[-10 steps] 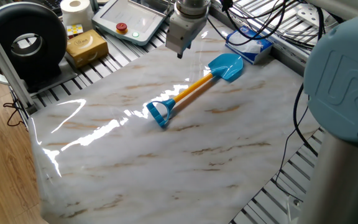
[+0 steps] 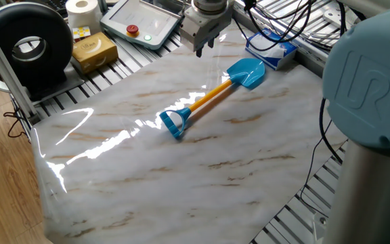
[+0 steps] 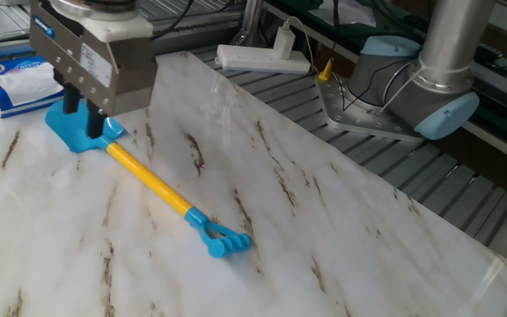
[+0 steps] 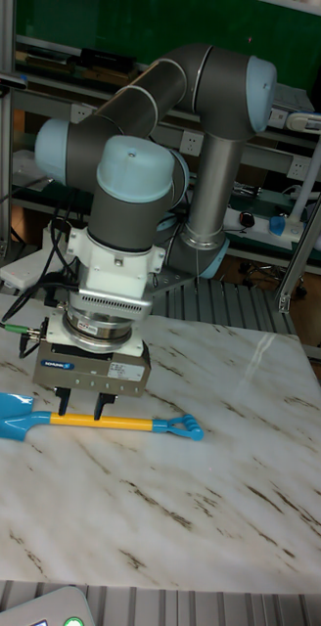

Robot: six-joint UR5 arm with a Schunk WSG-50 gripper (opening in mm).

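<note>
A toy shovel with a blue blade, a yellow shaft and a blue handle lies flat on the marble-patterned table. My gripper hangs above the tabletop at the blade end of the shovel, pointing down. Its two fingers are apart, and nothing shows between them. From the second exterior view the gripper overlaps the blade and its neck; in the third, the gripper overlaps the yellow shaft. There is a gap between the gripper and the shovel in the first view.
A blue-and-white tissue pack lies close to the blade. An orange box, a control pendant and a black ring-shaped object stand off the table's far-left edge. Most of the tabletop beyond the handle is clear.
My gripper has shifted slightly up and to the right in the first exterior view, and its fingers show a little more apart. The arm link at right has moved slightly left. The shovel is still.
</note>
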